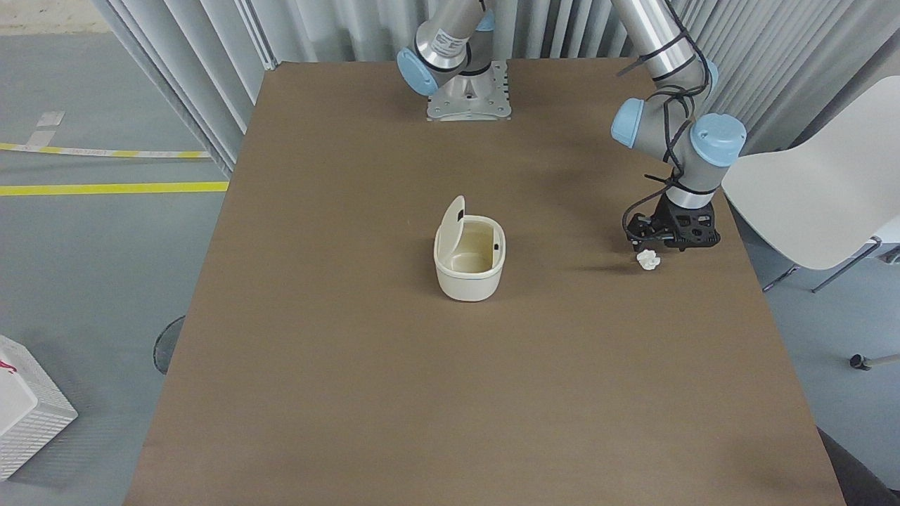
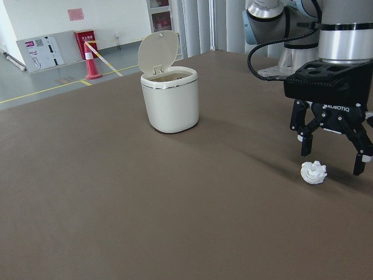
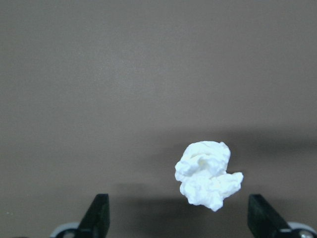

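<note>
A crumpled white paper ball rests on the brown table. My black gripper is open just above it, fingers pointing down; in the wrist view the paper sits between and slightly beyond the two fingertips, nearer the right one. To the left, near the table's middle, stands a small white bin with its lid raised and its inside visible.
The arm's base plate is at the back of the table. A white chair stands beyond the right edge. The front and left of the table are clear.
</note>
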